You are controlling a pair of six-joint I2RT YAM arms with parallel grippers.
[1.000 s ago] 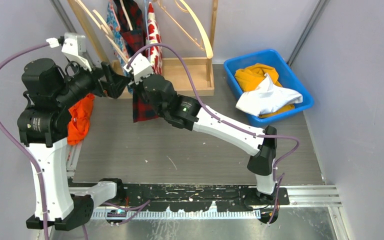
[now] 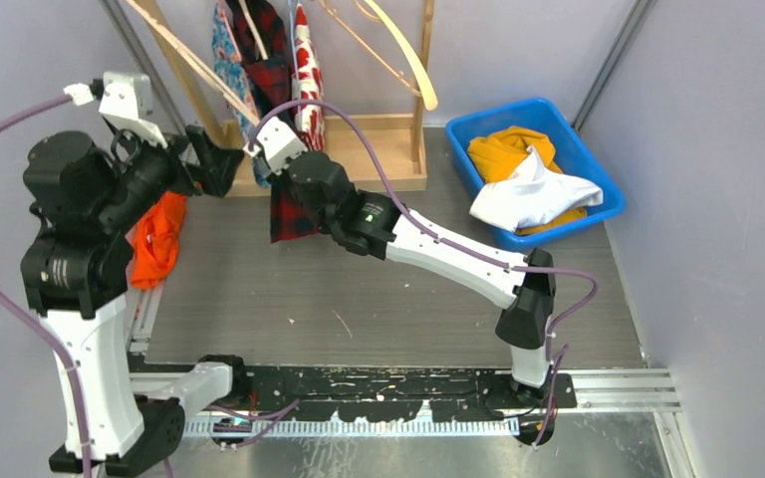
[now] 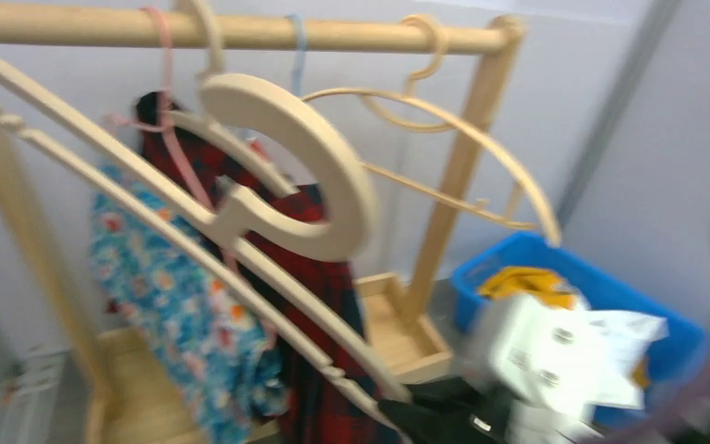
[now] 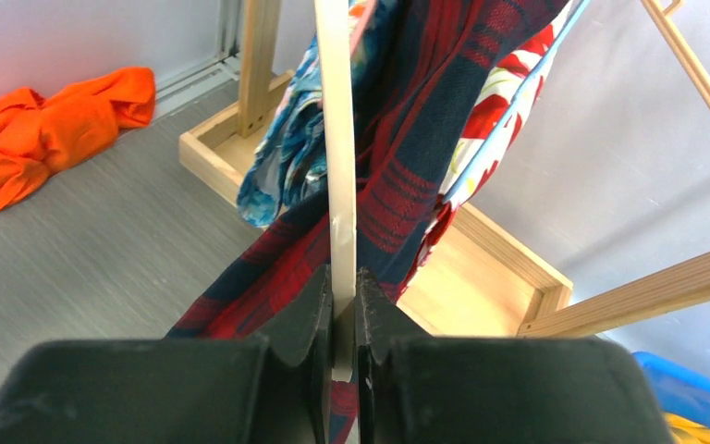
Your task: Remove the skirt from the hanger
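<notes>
My right gripper is shut on a pale wooden hanger, which slants across the left wrist view [image 3: 111,157] with its hook close to that camera. A red plaid skirt [image 4: 407,194] hangs behind it, between a blue floral garment [image 4: 291,157] and a red-and-white one [image 4: 508,102]; whether it is attached to the held hanger I cannot tell. My left gripper [image 2: 214,159] stands open just left of the right gripper; its fingers are not visible in the left wrist view.
A wooden rack [image 2: 369,169] carries other hangers. A blue bin [image 2: 588,174] with yellow and white cloths stands to its right, and an orange cloth [image 2: 159,239] lies at the left. The floor in front is clear.
My left gripper and arm are now slightly lower and further left in the top view than about a second ago. My right gripper shifted slightly with the hanger.
</notes>
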